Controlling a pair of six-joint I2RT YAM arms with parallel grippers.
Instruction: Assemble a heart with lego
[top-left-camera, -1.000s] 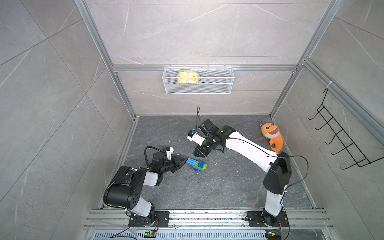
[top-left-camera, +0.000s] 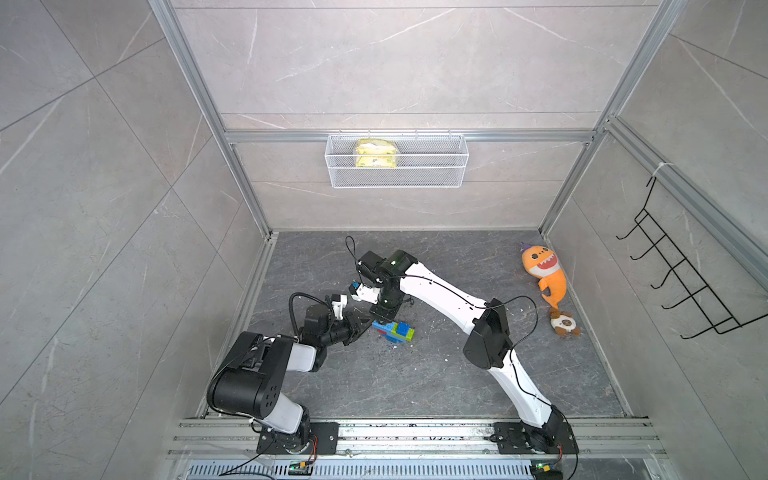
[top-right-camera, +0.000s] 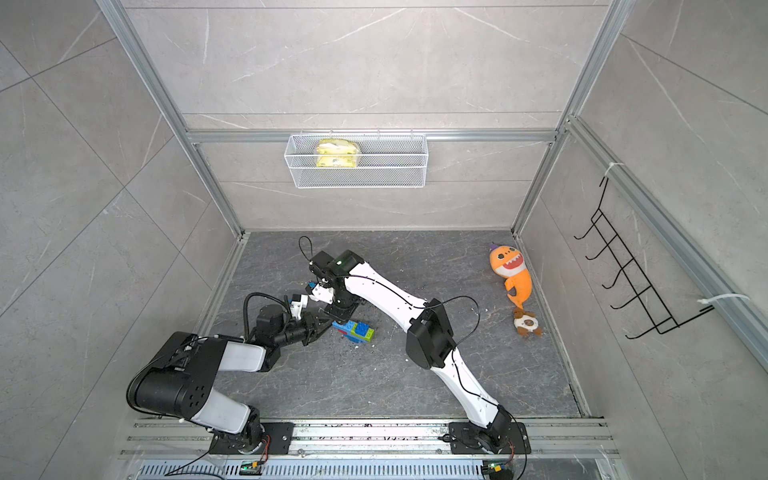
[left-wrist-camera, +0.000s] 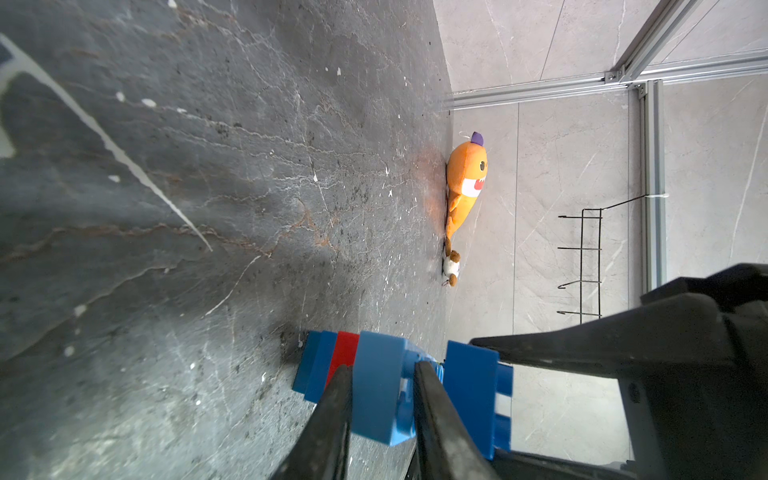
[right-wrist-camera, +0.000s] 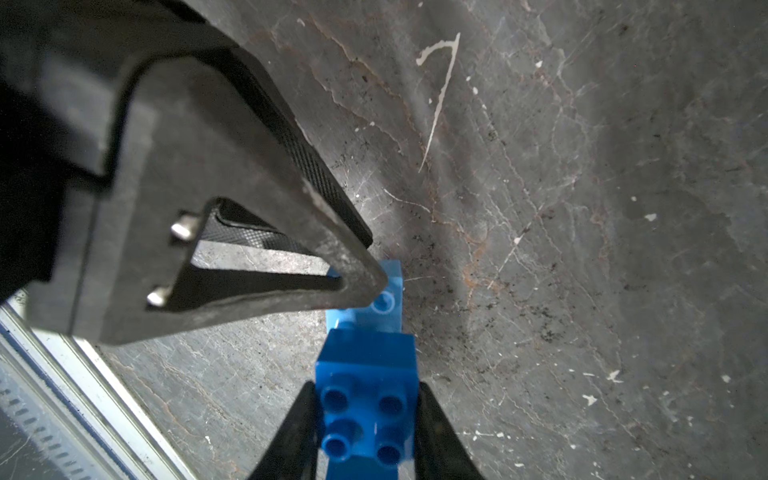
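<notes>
A stack of blue, green and red bricks (top-left-camera: 392, 331) (top-right-camera: 353, 331) lies on the floor at the centre front, seen close as light blue, red and blue layers (left-wrist-camera: 378, 385) in the left wrist view. My left gripper (top-left-camera: 363, 324) is at its left end; whether its fingers touch it is unclear. My right gripper is shut on a dark blue brick (right-wrist-camera: 365, 360), held above the light blue brick (right-wrist-camera: 388, 276), close beside my left gripper's fingers.
An orange shark plush (top-left-camera: 544, 272) and a small brown-white plush (top-left-camera: 565, 323) lie along the right wall. A wire basket (top-left-camera: 432, 172) hangs on the back wall. The rear floor is clear.
My right arm has moved left and somewhat toward the front, bringing its gripper over the stack beside my left gripper. The left arm and the stack look unchanged.
</notes>
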